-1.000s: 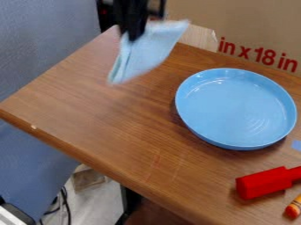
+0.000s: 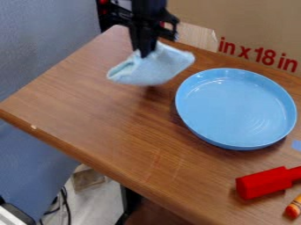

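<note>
A pale blue cloth (image 2: pixel 153 67) hangs at the upper middle of the wooden table, just left of a blue plate (image 2: pixel 234 107). My black gripper (image 2: pixel 146 48) is at the top of the cloth, shut on it, with the cloth bunched below and out to both sides. Whether the cloth's lower part touches the table is hard to tell.
A red object (image 2: pixel 265 183) and a small orange item (image 2: pixel 294 207) lie at the lower right. A cardboard box (image 2: pixel 247 22) stands behind. The left and front of the table (image 2: pixel 88 114) are clear, with a drop at the left edge.
The cloth was higher a second ago. Now gripper and cloth sit somewhat lower, the cloth lying more level.
</note>
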